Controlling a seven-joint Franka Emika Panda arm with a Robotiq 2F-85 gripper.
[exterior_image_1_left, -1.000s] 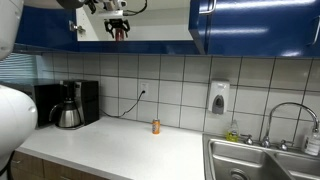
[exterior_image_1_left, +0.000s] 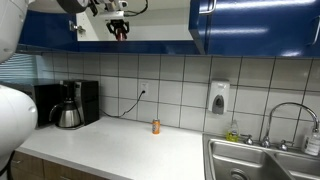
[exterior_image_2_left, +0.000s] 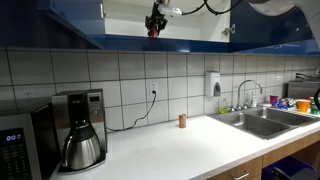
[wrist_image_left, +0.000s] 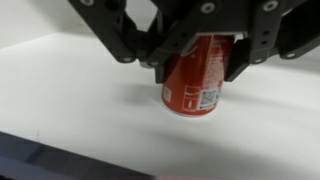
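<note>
A red can (wrist_image_left: 198, 80) with a barcode is held upright between the dark fingers of my gripper, as the wrist view shows. Its base is over the white shelf surface (wrist_image_left: 90, 95); whether it touches that surface I cannot tell. In exterior view 1 the gripper (exterior_image_1_left: 118, 25) is up inside the open upper cabinet (exterior_image_1_left: 165, 25), with the small red can (exterior_image_1_left: 121, 35) below it. From exterior view 2 the can (exterior_image_2_left: 154, 42) appears near the cabinet's lower front edge.
An orange can (exterior_image_1_left: 156, 127) stands alone on the white counter (exterior_image_1_left: 120, 145). A coffee maker (exterior_image_2_left: 82, 130) and a microwave (exterior_image_2_left: 18, 138) are at the left. The sink (exterior_image_1_left: 240, 160) lies right. Blue cabinet doors (exterior_image_1_left: 262, 28) flank the opening, and the shelf's blue edge (wrist_image_left: 60, 160) is close.
My gripper and the red can have shifted very slightly within the cabinet opening. The orange can and the counter look the same.
</note>
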